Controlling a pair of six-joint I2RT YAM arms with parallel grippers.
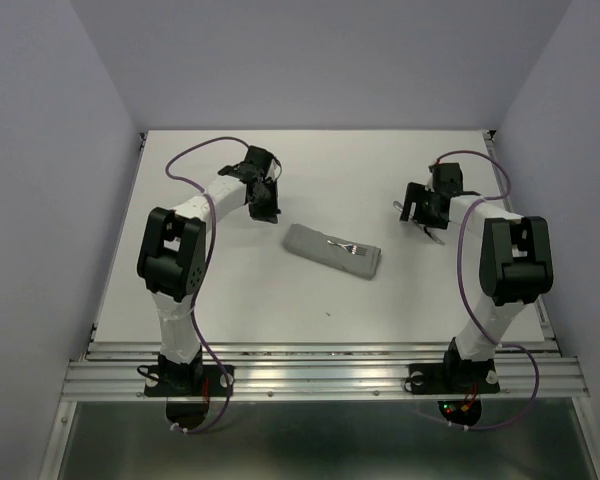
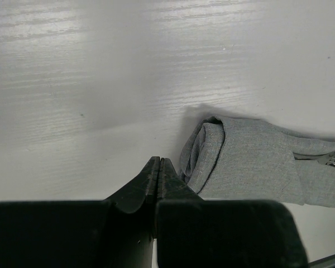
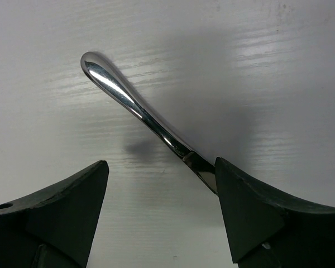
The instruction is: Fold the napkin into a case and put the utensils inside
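Note:
The grey napkin, folded into a long strip, lies mid-table, with a fork tucked in its top. My left gripper is shut, nothing between its fingertips, just left of the napkin's end. On the right, a steel knife lies diagonally on the table beneath my right gripper, which is open, one finger over the knife's lower part.
The white table is clear at the front and back. Both arms reach in from the front edge on either side.

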